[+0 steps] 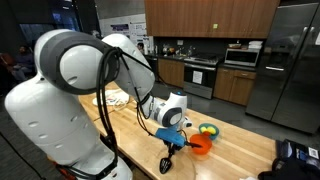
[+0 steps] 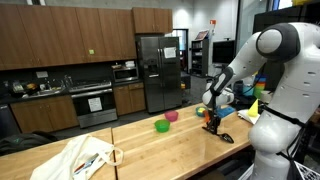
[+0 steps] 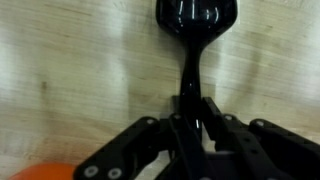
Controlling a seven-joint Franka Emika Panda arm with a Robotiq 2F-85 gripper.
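A black spoon with a glossy bowl is seen from above in the wrist view. Its handle runs down between the two fingers of my gripper, which is shut on it. The spoon's bowl points away from the gripper, over pale wood. From exterior view 1, my gripper is low over the near part of the table, with the dark spoon just below it. Whether the spoon touches the table, I cannot tell.
An orange bowl stands close to the right of the gripper, its edge entering the wrist view's lower left. Behind it sits a teal bowl. Exterior view 2 shows a green bowl, a pink bowl and a white cloth. Mid-table is largely clear.
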